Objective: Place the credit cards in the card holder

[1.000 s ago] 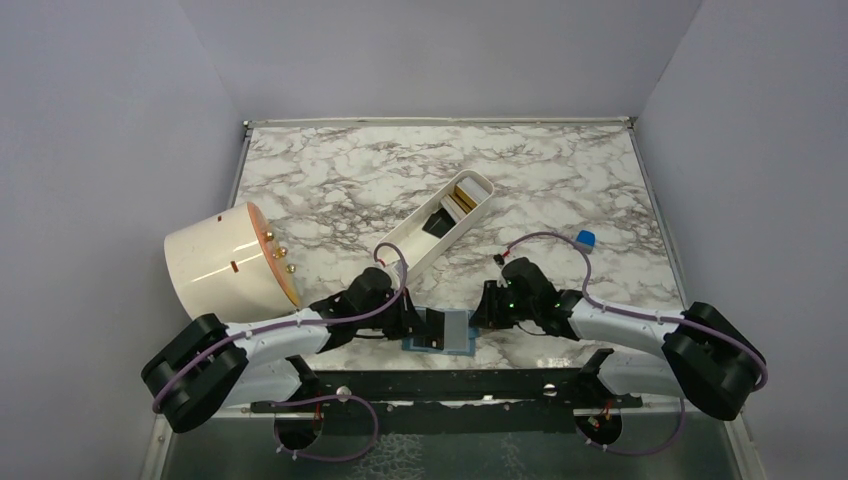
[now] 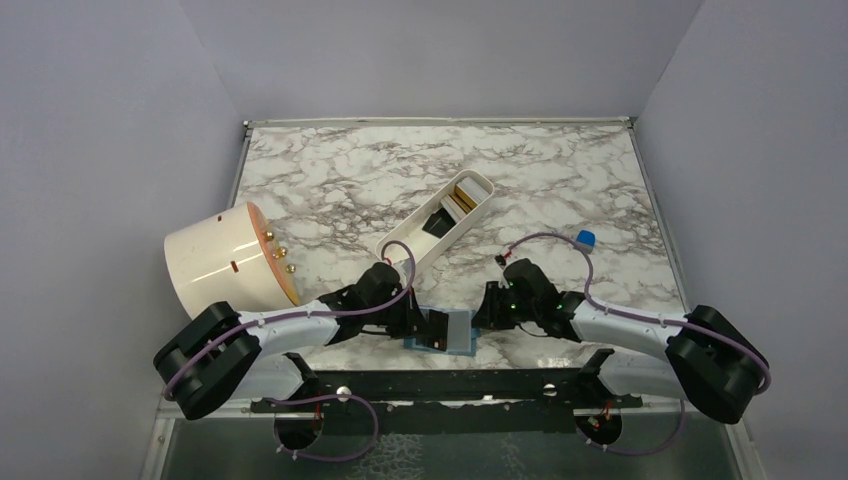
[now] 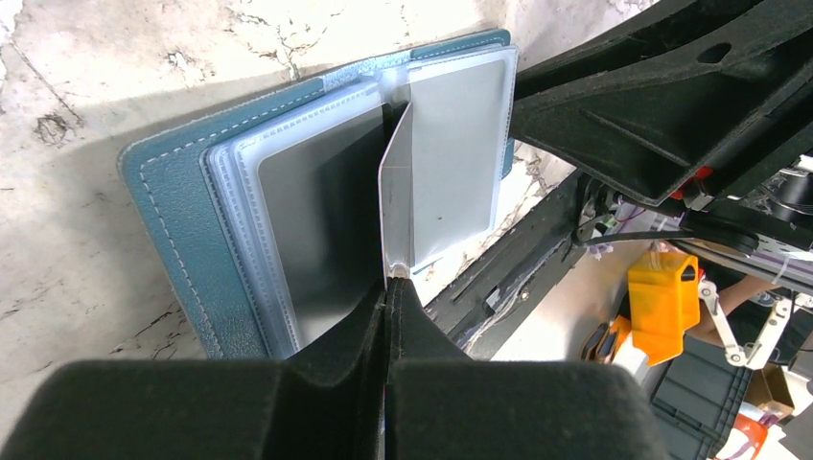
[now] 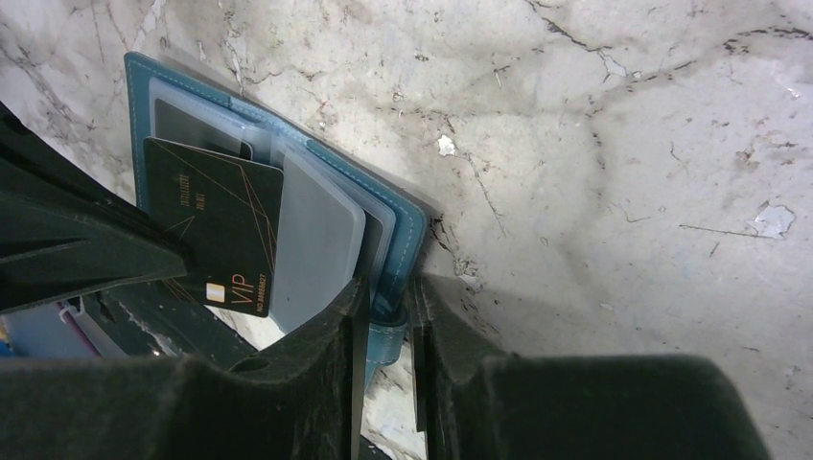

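The blue card holder point(image 2: 462, 340) lies on the marble table near the front edge, clear sleeves facing up. A black VIP card point(image 4: 216, 225) shows on it in the right wrist view. My left gripper is shut, its tips against the upright black VIP card. My right gripper is at the holder's right end, tips close around its blue edge, slightly apart; a firm hold cannot be told.
A white tray point(image 2: 400, 240) with several cards in its far part lies behind the holder. A cream cylinder point(image 2: 215, 260) stands at left, a small blue object point(image 2: 586, 239) at right.
The left arm has shifted slightly to the right along the holder. The right arm has hardly moved.
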